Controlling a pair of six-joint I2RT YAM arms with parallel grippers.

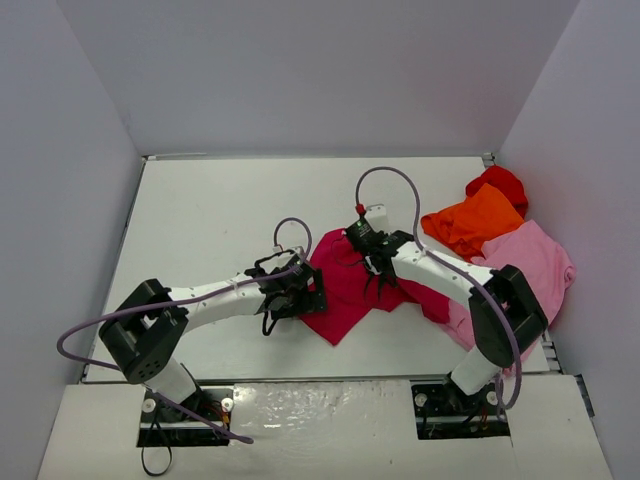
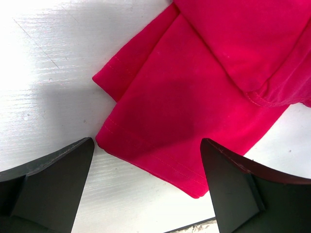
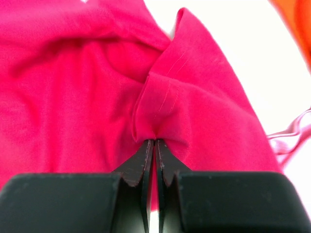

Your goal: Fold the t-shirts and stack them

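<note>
A crimson t-shirt (image 1: 345, 290) lies crumpled and spread across the middle of the table, partly covered by both arms. In the left wrist view, one layered corner of this shirt (image 2: 160, 111) rests flat on the white surface. My left gripper stands open above that corner, its fingers wide apart with no cloth gripped. Seen from the right wrist, my right gripper is shut, with a hemmed edge of the crimson shirt (image 3: 167, 109) bunched and pinched at its fingertips.
To the right lie an orange garment (image 1: 462, 225), a dark red one (image 1: 500, 185) behind it and a pink one (image 1: 530, 265) in front, close to the side wall. Bare white table (image 1: 220, 215) spreads over the left and back.
</note>
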